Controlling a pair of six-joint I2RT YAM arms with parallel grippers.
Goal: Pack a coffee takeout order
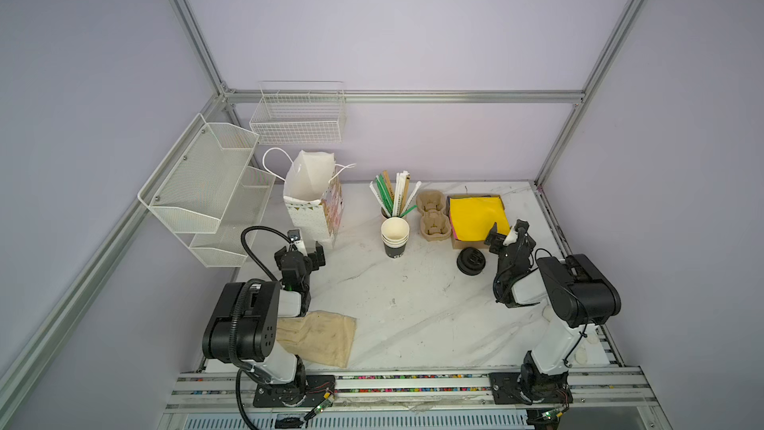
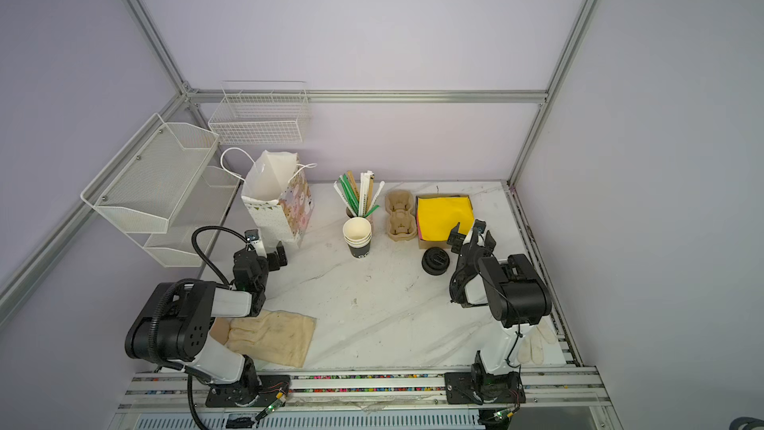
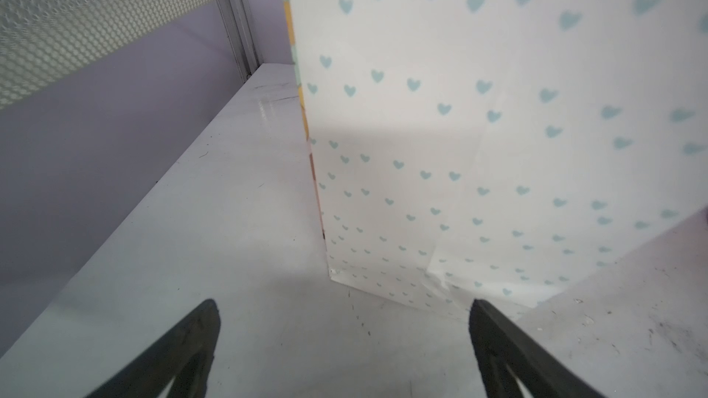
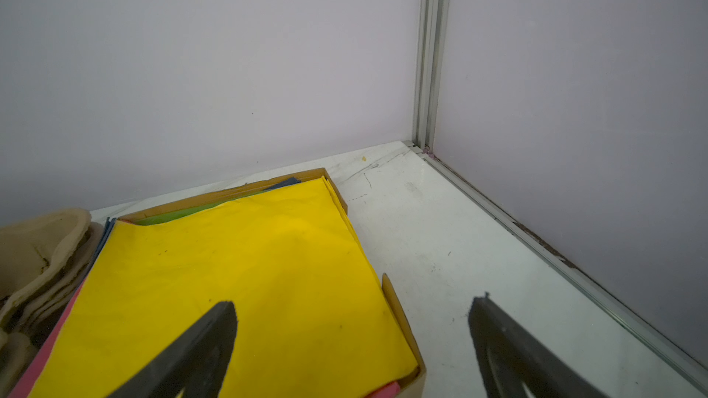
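Note:
A white paper bag (image 1: 310, 191) with handles stands upright, open at the top, at the back left; its heart-printed side (image 3: 472, 140) fills much of the left wrist view. My left gripper is open in front of it, empty. Stacked paper cups (image 1: 394, 232) stand mid-table before a holder of straws (image 1: 394, 193). Beside these lie cardboard cup carriers (image 1: 433, 215), then a box of yellow napkins (image 4: 243, 272). Black lids (image 1: 471, 261) are piled in front of the box. My right gripper stands open near the box's front right corner, nothing between its fingers.
A folded tan cloth (image 1: 326, 337) lies at the front left. White mesh shelves (image 1: 203, 179) hang on the left wall, and a wire basket (image 1: 298, 119) on the back wall. Gloves (image 2: 534, 344) rest at the front right. The table's middle front is clear.

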